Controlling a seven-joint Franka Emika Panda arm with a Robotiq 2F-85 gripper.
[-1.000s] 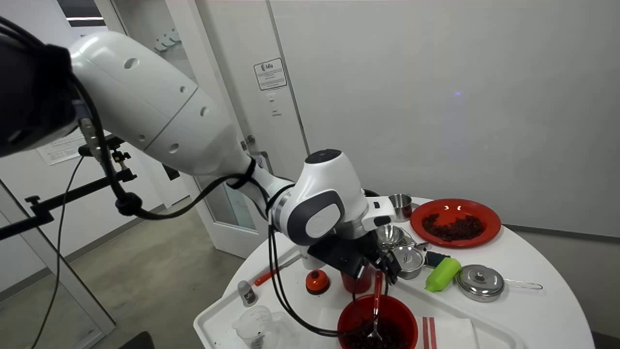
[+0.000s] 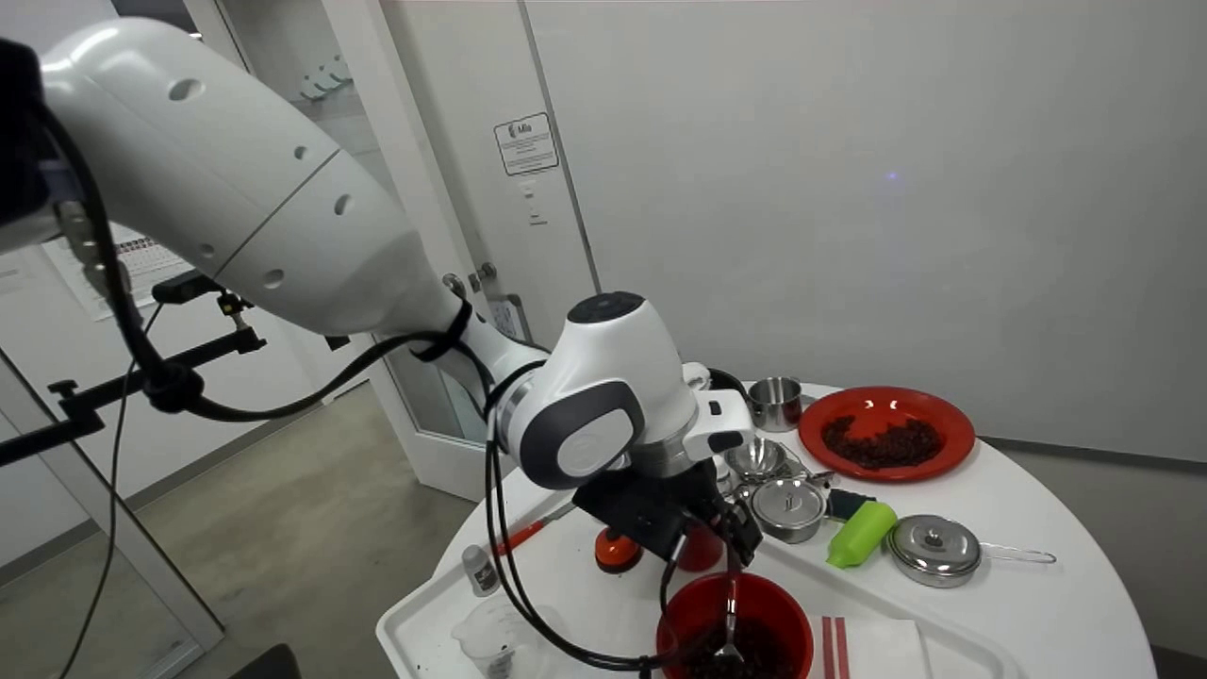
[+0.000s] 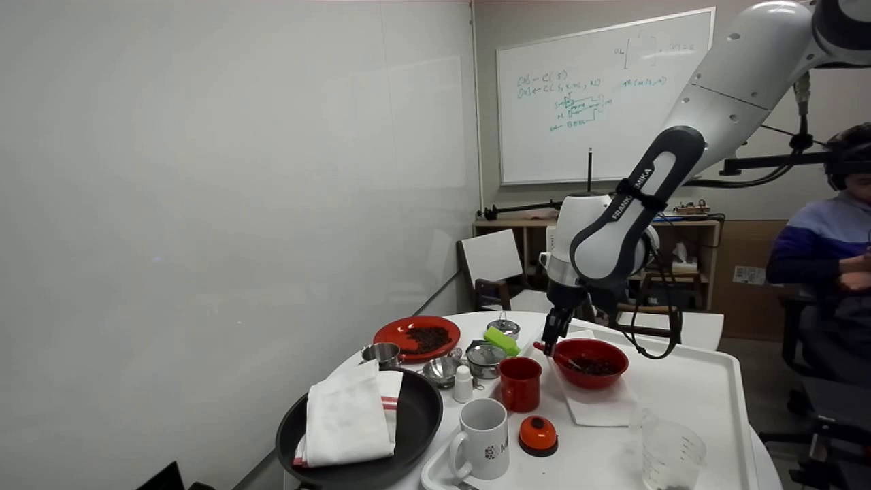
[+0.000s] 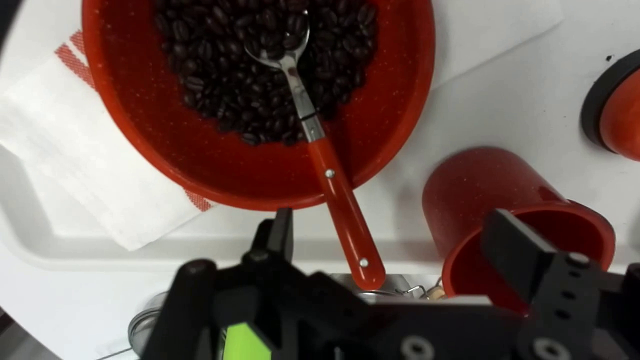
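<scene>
Dark beans (image 4: 264,72) lie in a red bowl (image 4: 393,126), which rests partly on a white cloth on the tray. A spoon with a red handle (image 4: 343,210) leans over the bowl's near rim, its metal head among the beans. My gripper is open, and in the wrist view the handle's end shows between its spread fingers without either touching it visibly. One finger (image 4: 516,240) overlaps the mouth of a red mug (image 4: 480,198) in that view; whether they touch I cannot tell. From the second exterior view, the gripper (image 3: 545,343) appears beside the bowl's rim.
A red plate (image 2: 950,439) with more beans stands at the back. Metal pots (image 2: 788,505) and a green bottle (image 2: 862,534) crowd the table beyond the tray. An orange-and-black timer (image 3: 538,435), a white mug (image 3: 486,437) and a clear measuring cup (image 3: 671,453) stand nearby.
In exterior view 1 the arm and gripper have shifted left and slightly lower. The spoon and bowl look to be in the same place; the gripper now covers more of the red mug and handle.
</scene>
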